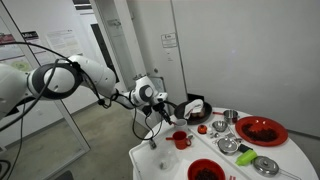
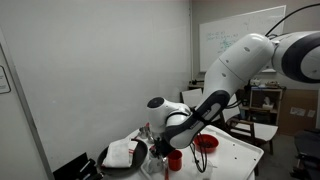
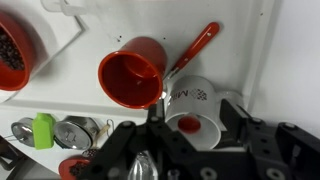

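In the wrist view, a white cup [image 3: 194,98] with dark lettering and a red inside lies below my gripper. My gripper's fingers stand apart, one to each side of the cup; whether they touch it cannot be told. To the left is an empty red mug [image 3: 130,75], and a red-handled utensil [image 3: 196,46] lies beyond it. From exterior view 1, my gripper is low over the table's far left, near the red mug [image 1: 181,139]; its fingertips are too small to make out there.
A red bowl [image 1: 207,170] occupies the front of the white table. Toward the right are metal pots, a lidded pan [image 1: 265,165], a green-handled tool [image 1: 246,157] and a large red plate [image 1: 262,130]. A dark pan with a white cloth [image 2: 120,153] stands near the wall.
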